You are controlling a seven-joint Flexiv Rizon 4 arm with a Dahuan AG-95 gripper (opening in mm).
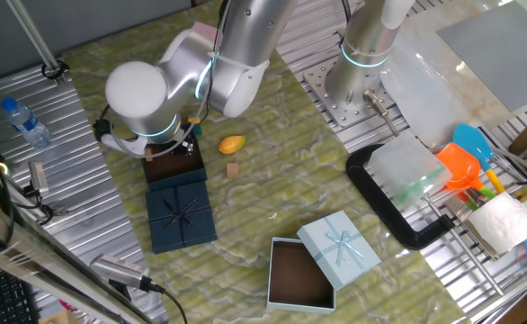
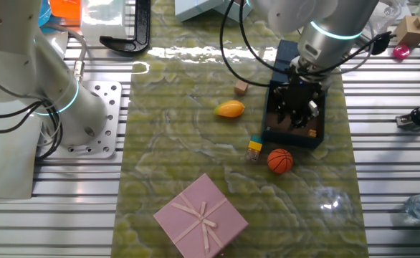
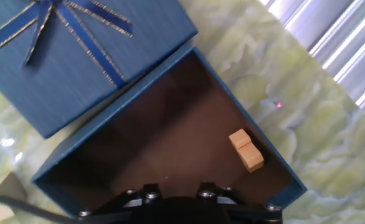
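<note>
An open dark blue box (image 3: 176, 124) with a brown inside fills much of the wrist view. Inside it, near one wall, lies a small orange wooden block (image 3: 247, 151), also visible in exterior view 2 (image 2: 312, 133). My gripper hangs over the box, its two dark fingers apart at the bottom edge of the wrist view, and nothing shows between them. The block lies clear of the fingers. Beside the box rests its blue lid (image 1: 181, 218) with a ribbon bow. From exterior view 1 the arm hides part of the box and the gripper.
Near the box lie a yellow-orange fruit (image 2: 230, 109), a small wooden cube (image 2: 241, 87), a small basketball (image 2: 279, 161) and a yellow-teal block (image 2: 254, 147). A pink gift box (image 2: 201, 216) and an open light blue box (image 1: 301, 275) stand farther off. Green cloth between them is bare.
</note>
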